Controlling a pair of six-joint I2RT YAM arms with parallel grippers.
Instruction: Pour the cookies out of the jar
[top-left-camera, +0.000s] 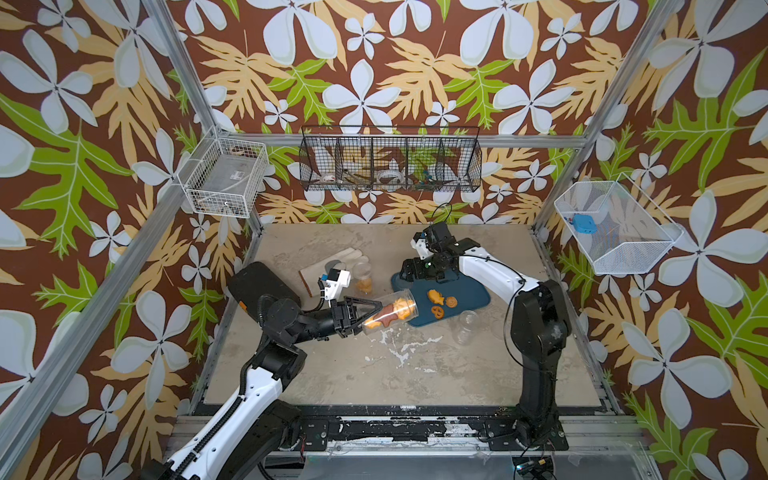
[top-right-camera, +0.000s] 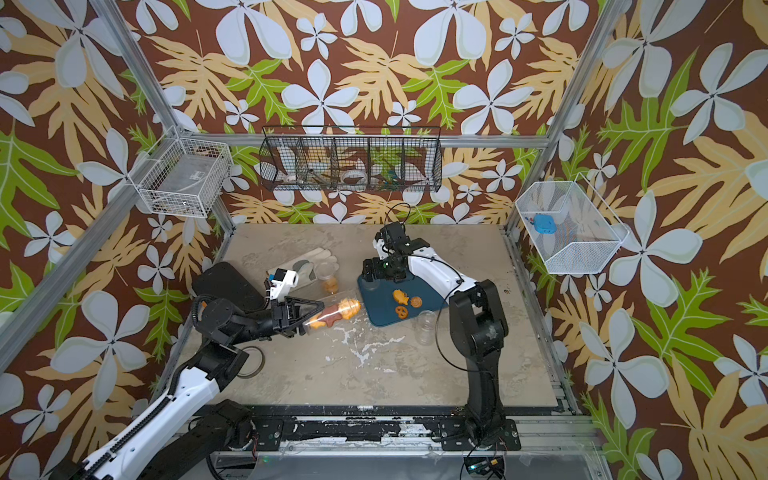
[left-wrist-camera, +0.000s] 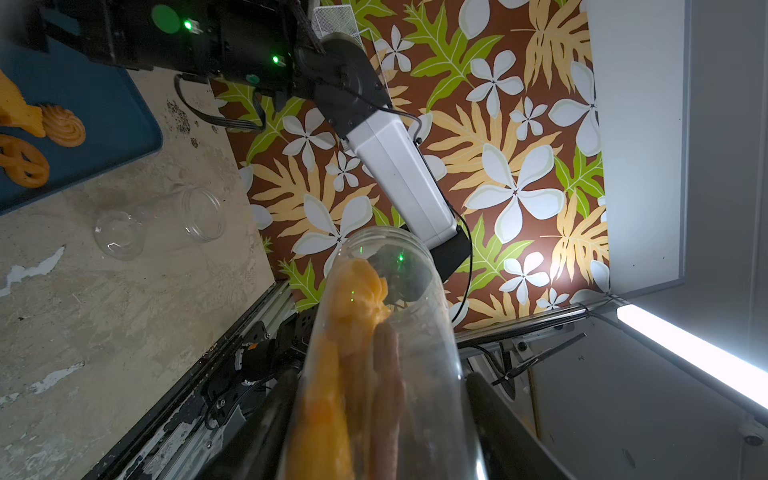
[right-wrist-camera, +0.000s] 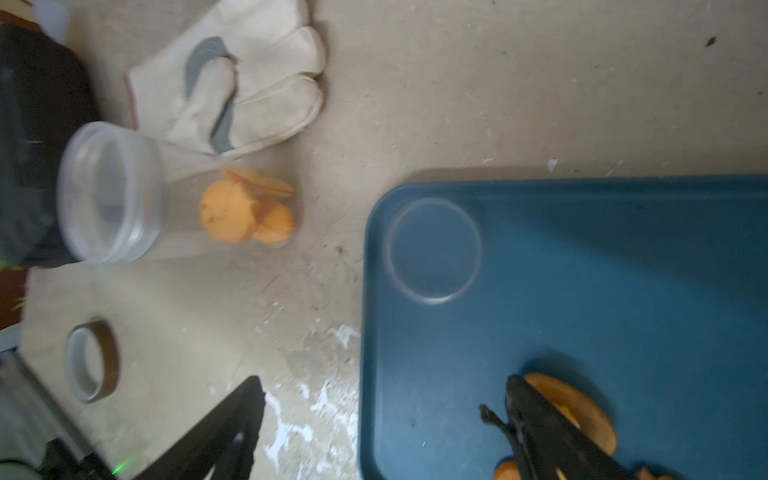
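A clear jar (top-left-camera: 390, 310) with orange and brown cookies inside is held in the air by my left gripper (top-left-camera: 369, 316); its far end tips up toward the tray's left edge. In the left wrist view the jar (left-wrist-camera: 388, 336) fills the space between the fingers, cookies lying along it. Cookies (top-left-camera: 436, 297) of several shapes lie on the dark blue tray (top-left-camera: 472, 297). My right gripper is open and empty above the tray's left part. A clear round disc (right-wrist-camera: 433, 251), like a lid, lies in the tray's corner.
Another clear jar (right-wrist-camera: 232, 204) with a few cookies stands upright beside a white glove (right-wrist-camera: 264, 88), left of the tray. An empty clear jar (left-wrist-camera: 164, 222) stands upright on the table. A black case (top-left-camera: 264, 288) and a tape roll (right-wrist-camera: 92, 360) are at left. The front table is clear.
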